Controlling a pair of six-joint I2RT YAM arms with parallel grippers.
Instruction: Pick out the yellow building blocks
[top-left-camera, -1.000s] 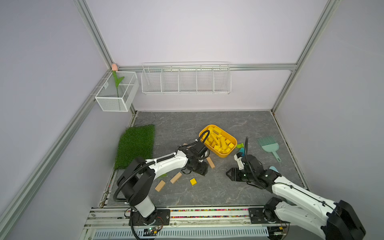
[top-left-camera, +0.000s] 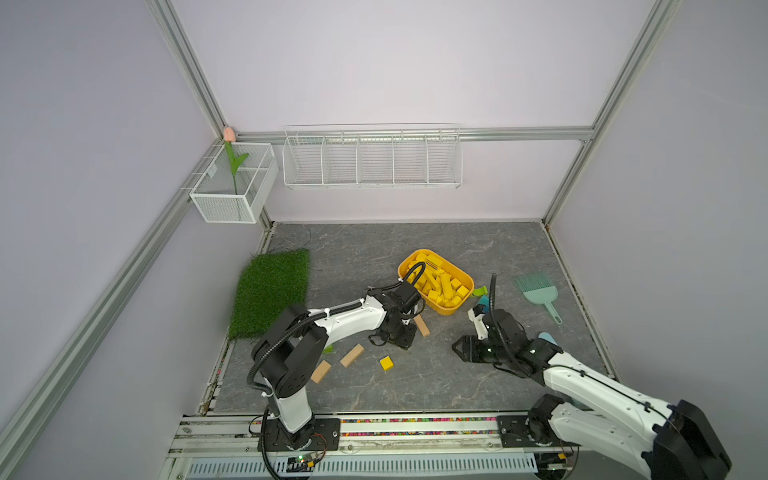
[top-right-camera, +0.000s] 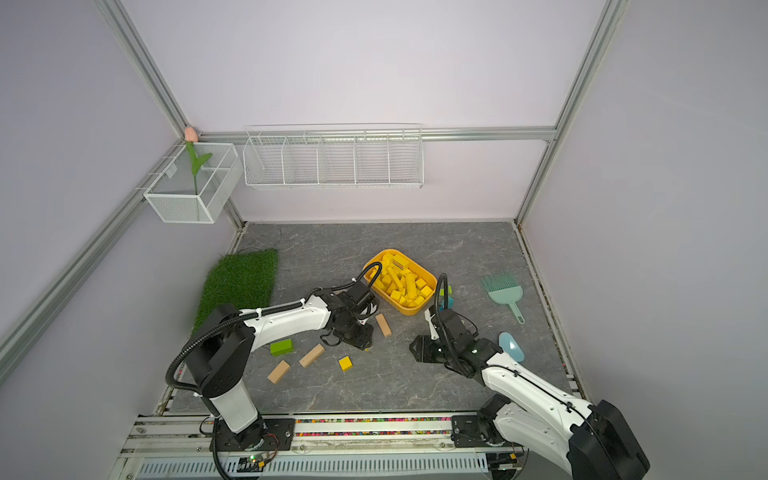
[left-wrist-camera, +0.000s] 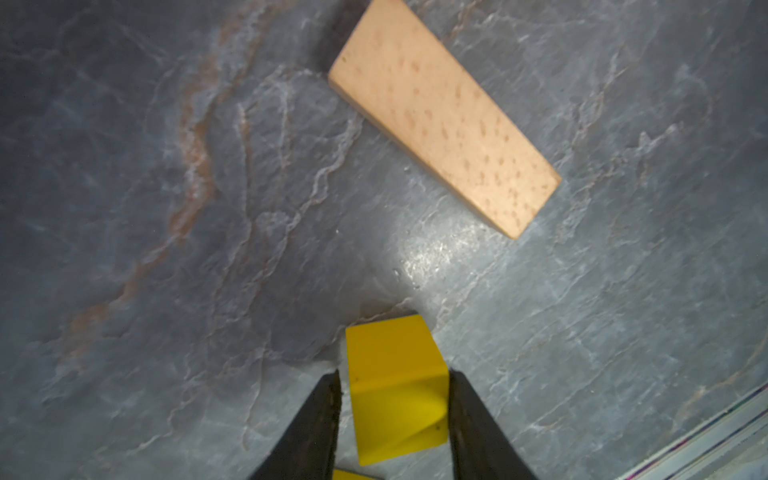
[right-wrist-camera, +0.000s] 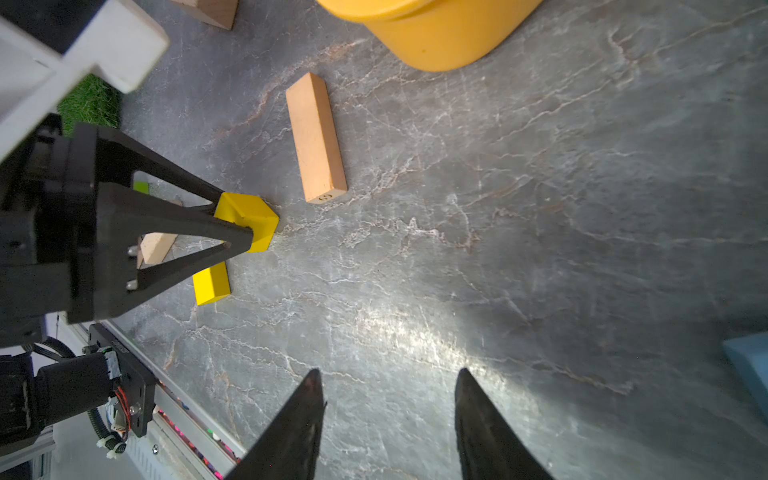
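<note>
Down at the table, my left gripper has its fingers on either side of a yellow block (left-wrist-camera: 396, 348); a thin gap shows along one side in the left wrist view. The right wrist view also has this block (right-wrist-camera: 254, 220) between those fingertips. Close by lies another yellow block (top-left-camera: 386, 362). My right gripper is open and empty above bare table. The orange-yellow bin (top-left-camera: 461, 305), full of yellow blocks (top-left-camera: 445, 283), stands behind both grippers.
Wooden blocks (top-left-camera: 352, 355) lie around the left arm, one (right-wrist-camera: 316, 136) between it and the bin. A green block (top-right-camera: 281, 347) is beside that arm. A dustpan brush (top-left-camera: 537, 289) lies at far right. Table ahead of the right gripper is clear.
My left arm has shifted slightly right and its gripper a little. The right arm and the loose blocks in view look unmoved.
</note>
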